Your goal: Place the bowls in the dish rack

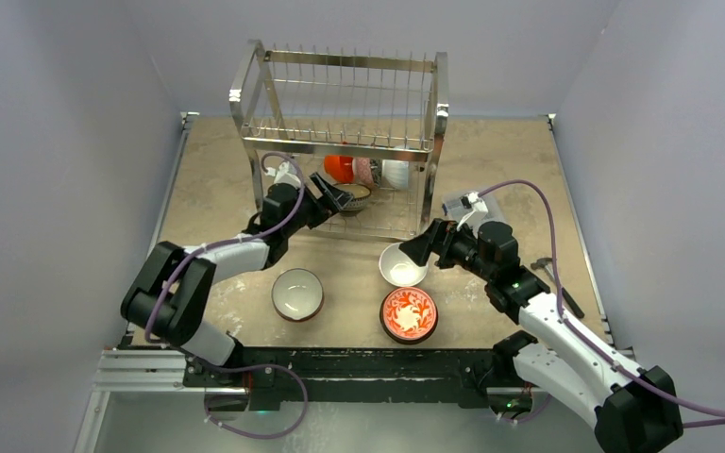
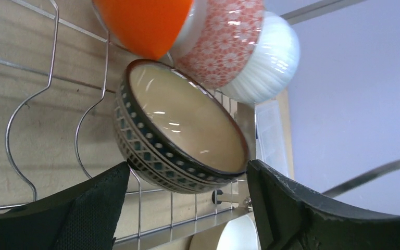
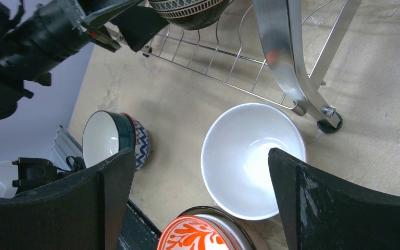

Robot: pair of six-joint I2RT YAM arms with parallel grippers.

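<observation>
On the lower tier of the dish rack (image 1: 340, 148), a dark patterned bowl (image 2: 179, 125) lies tilted, its cream inside facing up. My left gripper (image 1: 333, 192) is open, with a finger toward either side of that bowl's lower edge; contact is unclear. Behind it in the rack stand an orange bowl (image 2: 143, 23), a pink patterned bowl (image 2: 224, 47) and a white ribbed bowl (image 2: 268, 60). My right gripper is open above a plain white bowl (image 3: 252, 156) on the table, nothing held. A red floral bowl (image 1: 409, 312) tops a stack in front.
Two nested bowls (image 1: 297, 294) stand at front left of the table. A clear container (image 1: 458, 206) and a dark tool (image 1: 566, 293) lie to the right. The rack's metal leg (image 3: 286, 52) rises just behind the white bowl; its upper tier is empty.
</observation>
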